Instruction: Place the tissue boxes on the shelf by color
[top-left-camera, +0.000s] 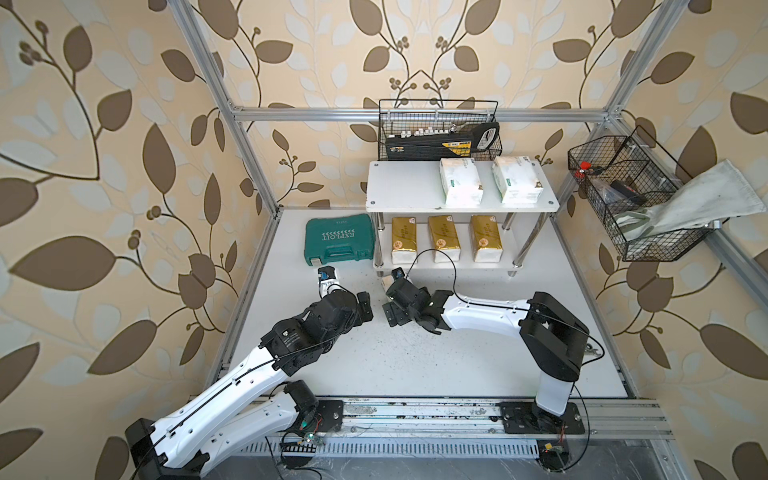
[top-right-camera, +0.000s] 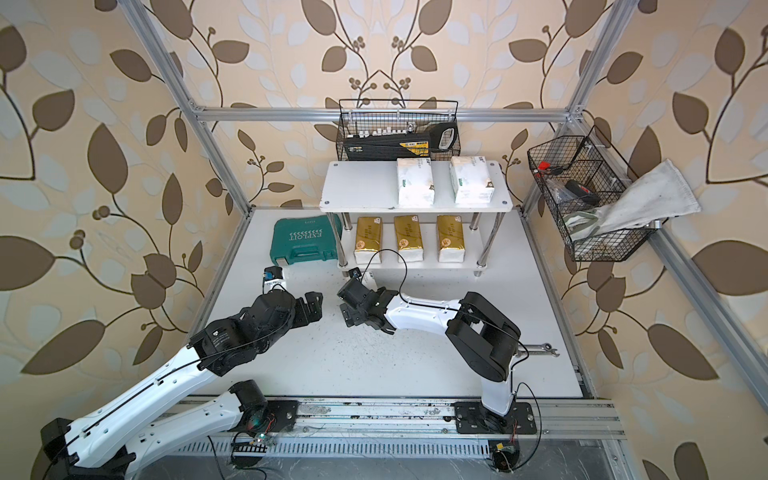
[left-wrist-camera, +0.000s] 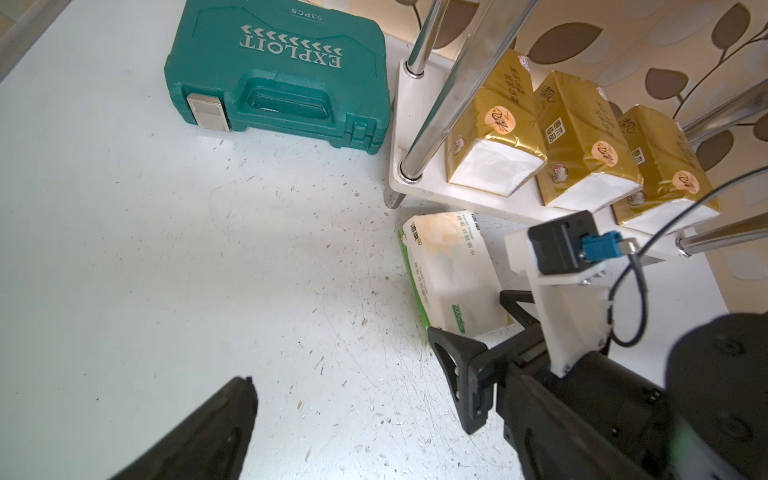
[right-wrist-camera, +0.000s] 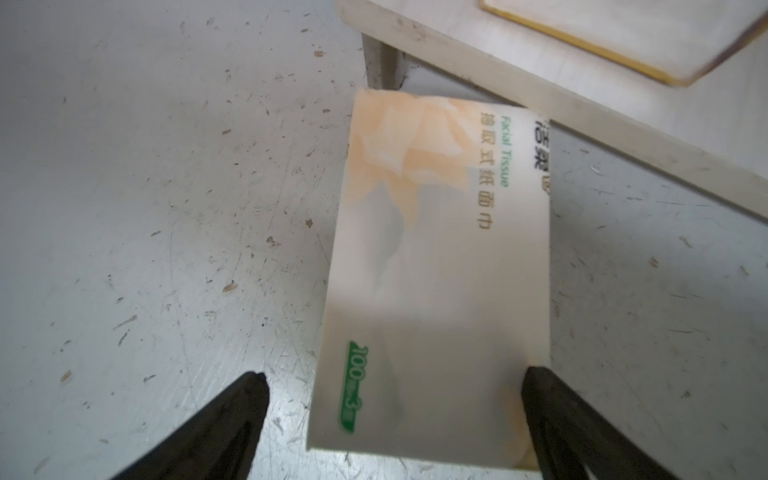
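A white tissue pack (right-wrist-camera: 448, 264) with a peach flower print lies flat on the table by the shelf's front left leg. Over its near end stands my right gripper, open, one finger beside each long side, the right one close to the pack's edge. My left gripper is open and empty, left of the pack over bare table. Three gold packs (top-left-camera: 404, 238) stand in a row on the lower shelf board (top-left-camera: 500, 266). Two white packs (top-left-camera: 461, 182) (top-left-camera: 517, 179) are on the upper board (top-left-camera: 408, 189), its left part bare.
A green tool case (top-left-camera: 339, 238) lies left of the shelf. Behind the upper board hangs a wire basket with a black tool box (top-left-camera: 432, 145); another wire basket (top-left-camera: 640, 188) is on the right. The table's front left is clear.
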